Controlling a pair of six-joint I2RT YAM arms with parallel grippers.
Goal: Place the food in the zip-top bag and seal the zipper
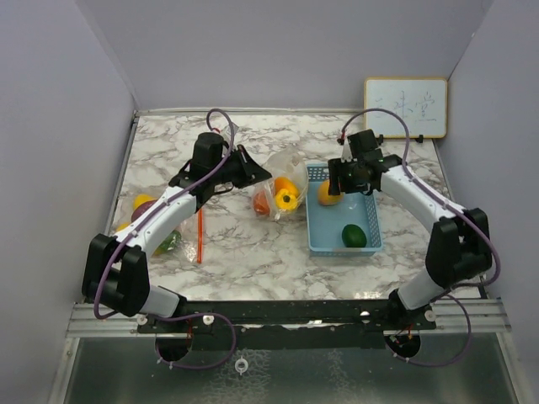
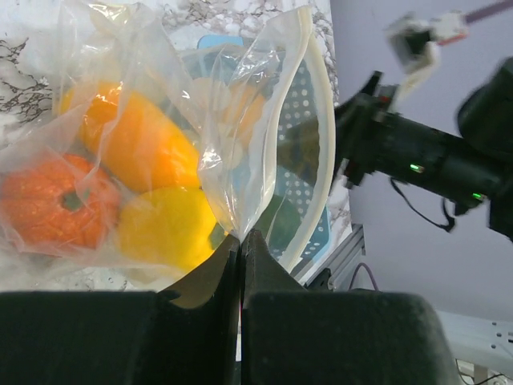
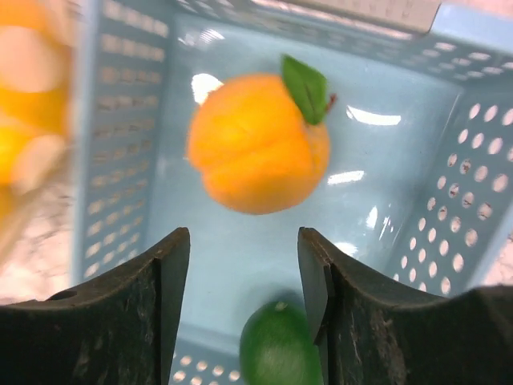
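Note:
My left gripper is shut on the mouth edge of the clear zip top bag (image 2: pixel 180 92), which gapes toward the crate. Inside it lie a red-orange pumpkin (image 2: pixel 60 202), a yellow pepper (image 2: pixel 164 228) and an orange piece of food (image 2: pixel 140 140). An orange peach-like food with a green leaf (image 3: pixel 256 148) rests in the blue crate (image 1: pixel 316 244), by its back left part. My right gripper is over the crate just short of that food. Its fingers stand apart, the bare floor showing between them. A green avocado-like food (image 1: pixel 354 236) lies nearer the crate's front.
A second clear bag with several foods (image 1: pixel 168 241) lies at the left, beside an orange-red strip (image 1: pixel 200 231). A small whiteboard (image 1: pixel 406 108) stands at the back right. The table front between the bags is clear.

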